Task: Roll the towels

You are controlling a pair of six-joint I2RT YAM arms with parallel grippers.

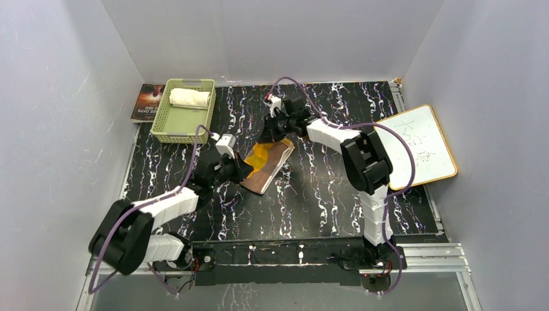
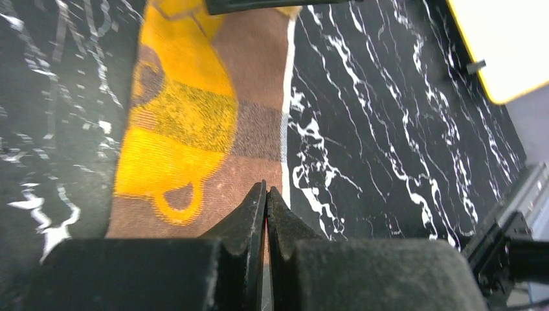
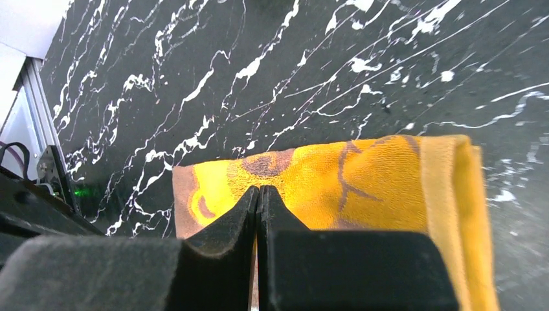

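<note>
A folded brown and yellow towel (image 1: 276,170) lies at a slant on the black marbled table. My left gripper (image 1: 241,170) is over its near-left part, shut with nothing visible between its fingers; the towel (image 2: 168,168) spreads out ahead of it in the left wrist view. My right gripper (image 1: 272,135) is at the towel's far end, also shut, its fingertips (image 3: 267,201) over the yellow cloth (image 3: 375,181). Whether either touches the cloth is unclear.
A green basket (image 1: 155,128) at the back left holds a rolled white towel (image 1: 190,98), beside a book (image 1: 145,102). A whiteboard (image 1: 421,142) lies at the right. The middle right and front of the table are clear.
</note>
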